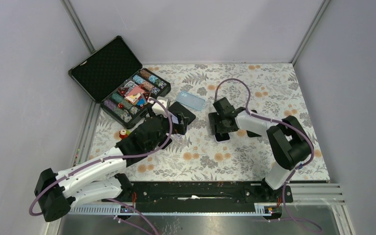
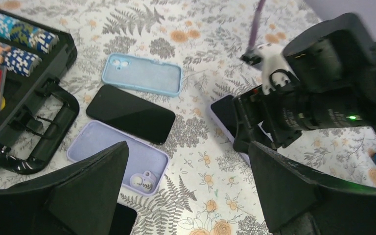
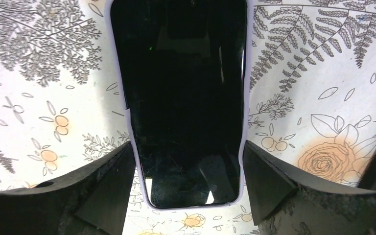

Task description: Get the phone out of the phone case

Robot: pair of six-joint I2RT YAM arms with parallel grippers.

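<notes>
A black phone (image 3: 186,98) lies in a lilac phone case (image 3: 247,88), whose thin rim shows along both sides and the near end. My right gripper straddles its near part, one fingertip at each long edge. The fingers touch or nearly touch the rim; whether they press on it is unclear. In the left wrist view, the right arm hides part of this lilac case (image 2: 220,122). My left gripper is open with nothing held, above an empty lilac case (image 2: 112,147).
Another black phone (image 2: 129,115) and an empty blue case (image 2: 142,76) lie behind the empty lilac case. More dark phones lie at the near left (image 2: 122,218) and right (image 1: 254,133). An open box (image 1: 137,95) fills the back left. The front middle is clear.
</notes>
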